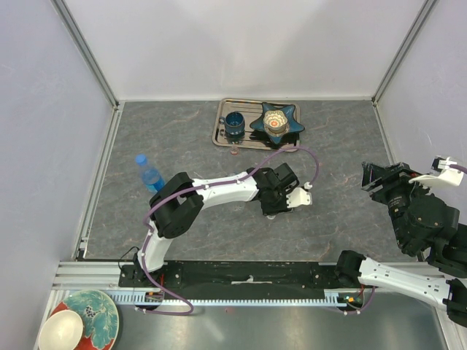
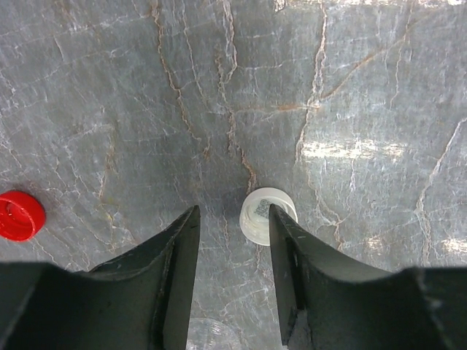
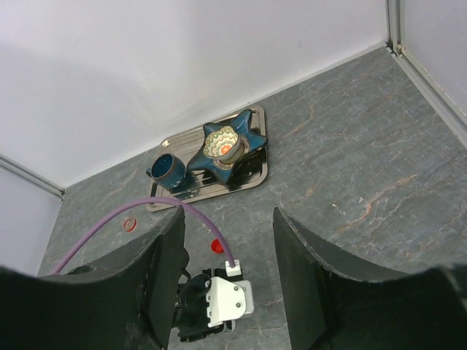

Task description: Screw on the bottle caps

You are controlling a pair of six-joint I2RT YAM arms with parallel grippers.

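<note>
My left gripper hangs open over the grey table, a white cap (image 2: 255, 226) just beyond and behind its right finger in the left wrist view. A red cap (image 2: 22, 215) lies to the left of it, and a clear round object (image 2: 211, 334) shows at the bottom edge. My right gripper is open and raised at the right side, empty. In the right wrist view the red cap (image 3: 217, 246) sits near the left gripper. A blue-capped water bottle (image 1: 149, 175) stands at the left in the top view.
A metal tray (image 1: 246, 106) at the back holds a dark mug (image 1: 233, 124) and a star-shaped dish (image 1: 289, 117) with a small bowl. A small round object (image 1: 234, 150) lies before it. The table's right part is clear.
</note>
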